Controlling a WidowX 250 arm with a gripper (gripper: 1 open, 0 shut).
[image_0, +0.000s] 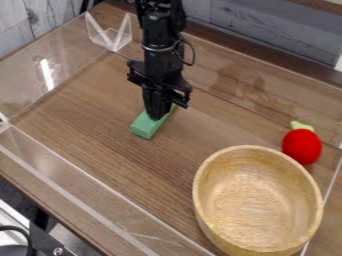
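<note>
A small green block (150, 123) lies on the wooden table (94, 150) near the middle of the camera view. My black gripper (158, 103) is low over its upper end, its tips at or just above that end and partly covering it. The gripper looks shut; whether anything is between the fingertips is hard to see.
A large yellow bowl (257, 160) takes up the lower right. A red tomato-like object (302, 148) with a pale green top sits at the right edge. The left and upper middle of the table are clear, apart from a clear plastic piece at the left rim.
</note>
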